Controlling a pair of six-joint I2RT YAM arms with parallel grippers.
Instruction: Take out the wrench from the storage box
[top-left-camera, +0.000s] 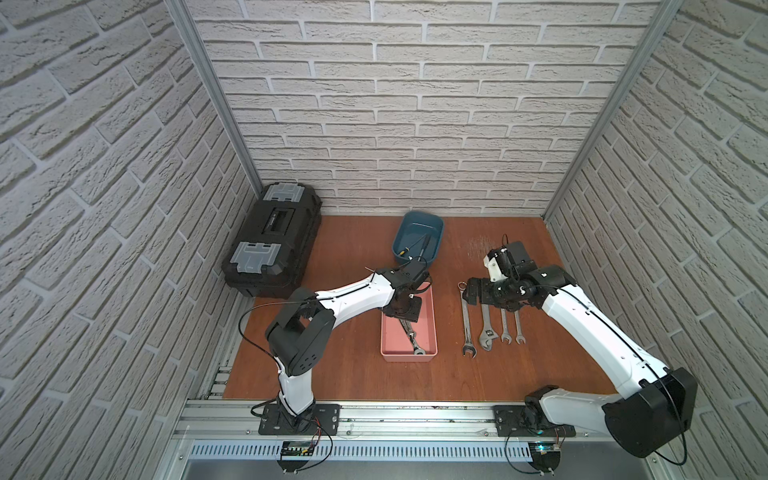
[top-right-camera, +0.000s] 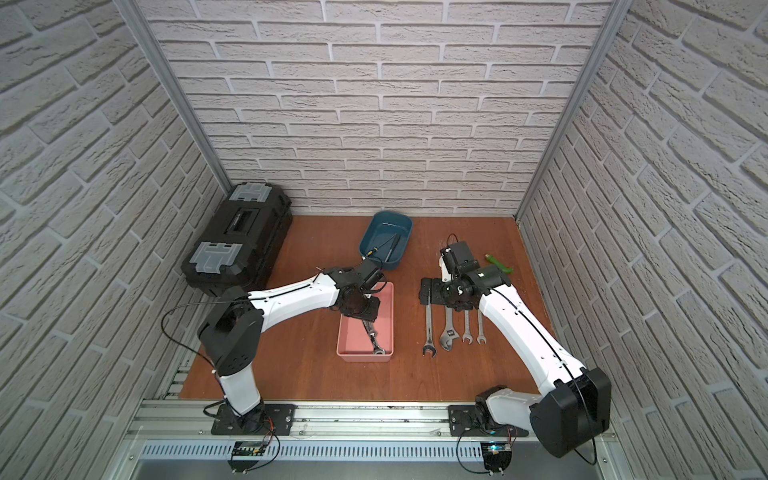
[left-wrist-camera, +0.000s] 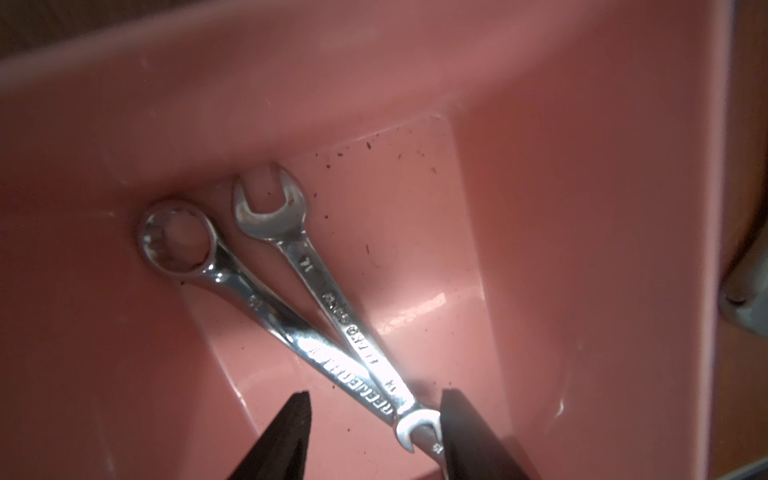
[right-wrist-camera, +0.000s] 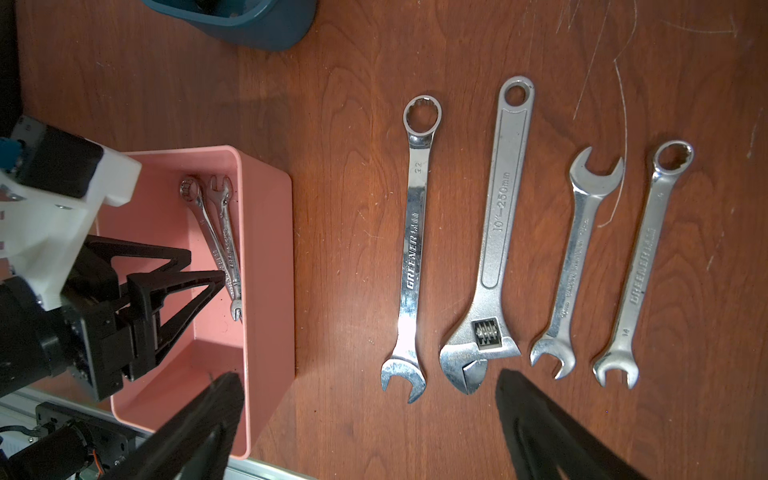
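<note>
The pink storage box (top-left-camera: 385, 340) holds two crossed wrenches: a ring-ended one (left-wrist-camera: 280, 312) and an open-ended one (left-wrist-camera: 328, 296). My left gripper is over the box, its fingers apart above the lower wrench ends, nothing seen held. My right gripper hangs open over the table to the right of the box, pointing down at a row of four loose wrenches (right-wrist-camera: 413, 248).
Behind the pink box is a blue bin (top-right-camera: 400, 224) with tools. A black toolbox (top-right-camera: 216, 232) stands at back left, and a green-handled item (top-right-camera: 496, 261) lies at far right. The table (top-right-camera: 288, 352) front left is clear.
</note>
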